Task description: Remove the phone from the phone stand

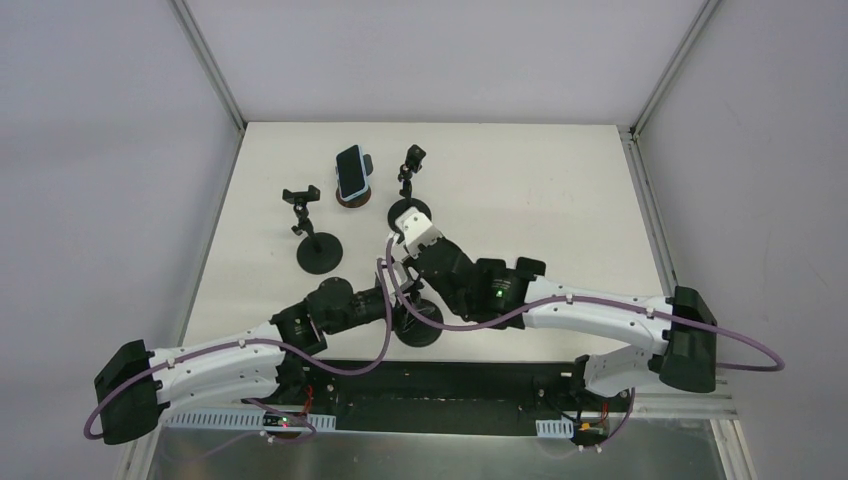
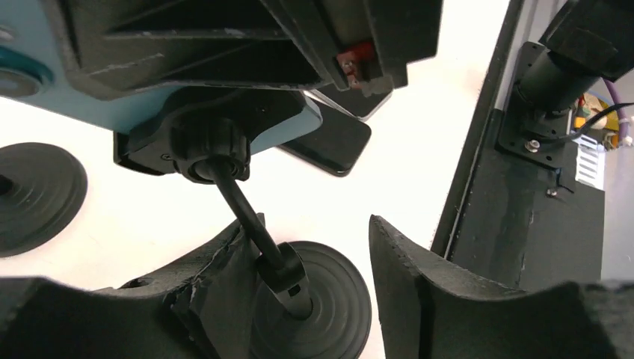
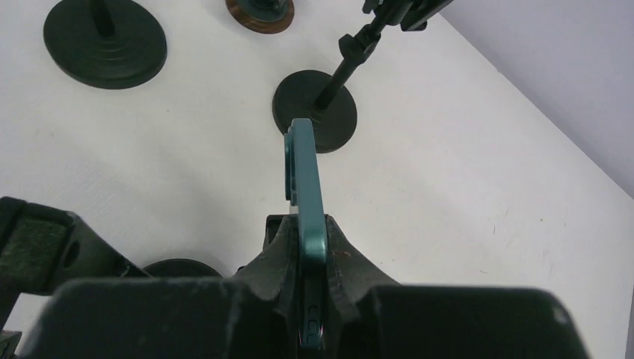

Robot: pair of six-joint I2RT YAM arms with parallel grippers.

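Edge-on in the right wrist view is a teal phone, with my right gripper shut on it. The left wrist view has the phone at upper left, partly behind the right gripper's dark fingers. The black head of a phone stand overlaps it; whether they still grip one another I cannot tell. Between the fingers of my left gripper, which is partly open, the slanting stand pole runs close to the left finger. Its round base rests on the table. From above, both grippers hide the phone.
At the back left, another phone leans on a stand. Two empty black stands have bases near the grippers. Dark phones lie flat under the right arm. The table's right rear is clear.
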